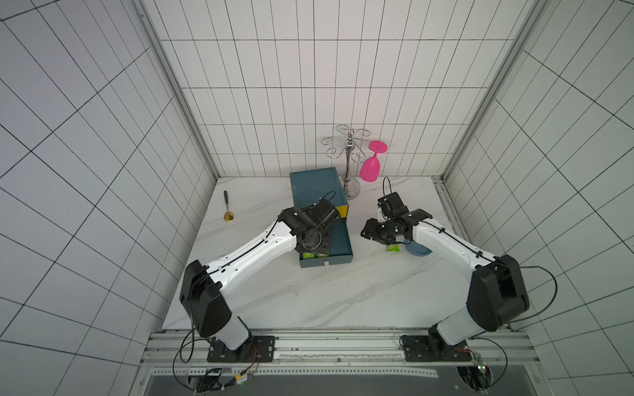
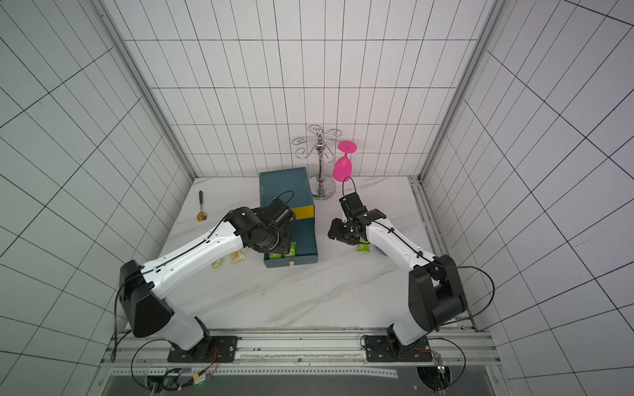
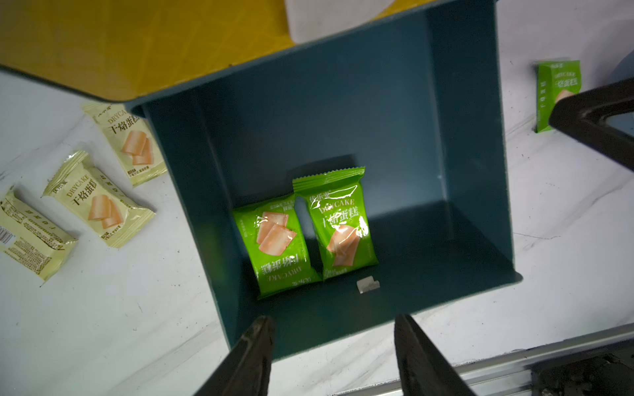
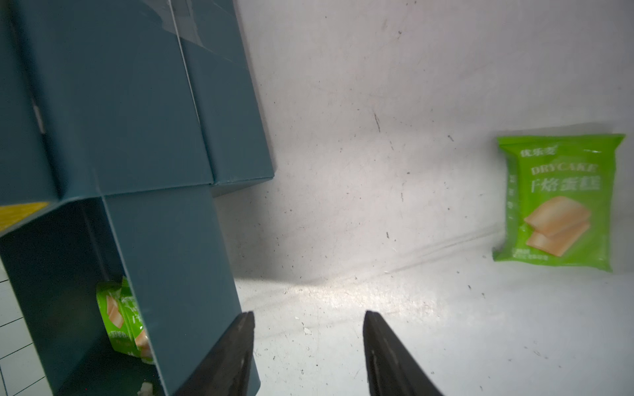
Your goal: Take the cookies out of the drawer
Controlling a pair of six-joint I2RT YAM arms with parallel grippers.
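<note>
The open teal drawer (image 3: 360, 99) holds two green cookie packets, the left one (image 3: 270, 257) and the right one (image 3: 336, 224), side by side near its front. My left gripper hangs over the drawer, fingers apart, nothing visible between them. A third green packet (image 4: 558, 198) lies on the table right of the drawer. My right gripper is open above the table beside the drawer's right wall, holding nothing.
Several cream packets (image 3: 99, 198) lie left of the drawer. A blue plate (image 1: 420, 250) is at the right, a metal stand (image 1: 350, 188) with a pink goblet (image 1: 369, 168) behind. The front of the table is clear.
</note>
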